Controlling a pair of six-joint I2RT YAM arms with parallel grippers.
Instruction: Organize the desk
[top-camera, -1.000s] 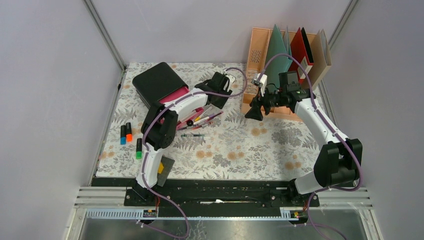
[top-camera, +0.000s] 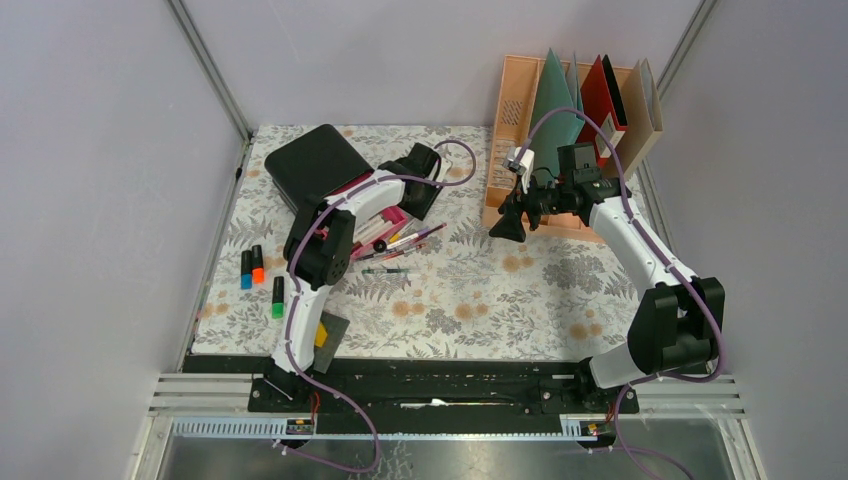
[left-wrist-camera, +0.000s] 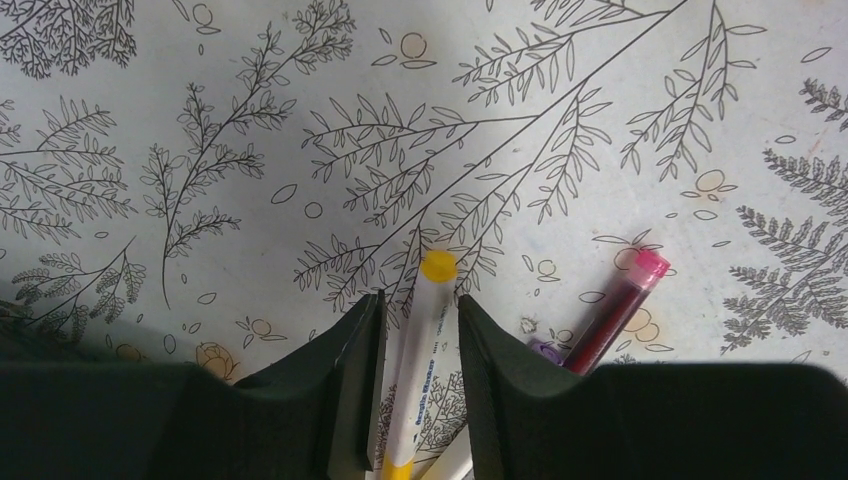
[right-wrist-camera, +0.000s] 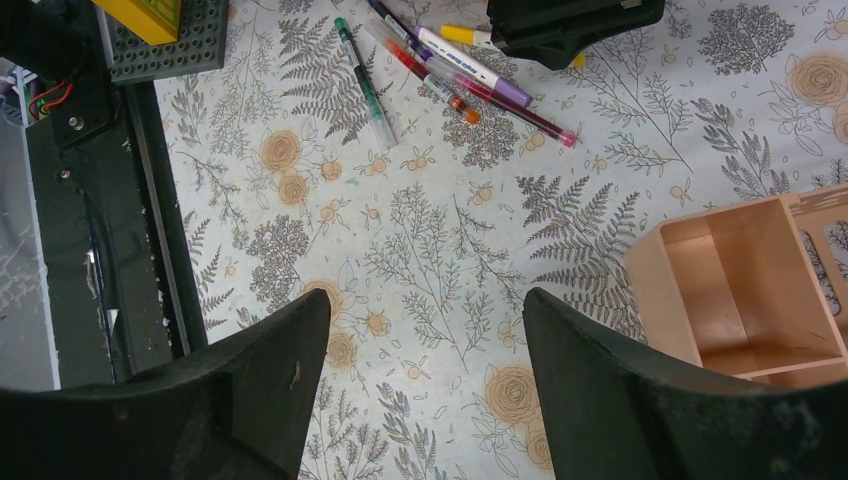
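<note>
In the left wrist view a white pen with yellow ends (left-wrist-camera: 426, 335) lies between the open fingers of my left gripper; contact with either finger does not show. Beside it rests a dark red pen with a pink tip (left-wrist-camera: 613, 318). Several pens, among them a purple-capped one (right-wrist-camera: 475, 66), a red-orange one (right-wrist-camera: 425, 77) and a green one (right-wrist-camera: 364, 85), lie loose on the patterned desk. My right gripper is open and empty above bare cloth, near the front of the wooden organizer (right-wrist-camera: 672, 285).
A black case with pink lining (top-camera: 318, 165) lies at the back left. Highlighters in blue (top-camera: 246, 270), orange (top-camera: 257, 264) and green (top-camera: 278, 297) lie at the left. Folders, including a green one (top-camera: 552, 110) and a red one (top-camera: 597, 105), stand in the organizer. The front middle is clear.
The right arm and the objects look unmoved.
</note>
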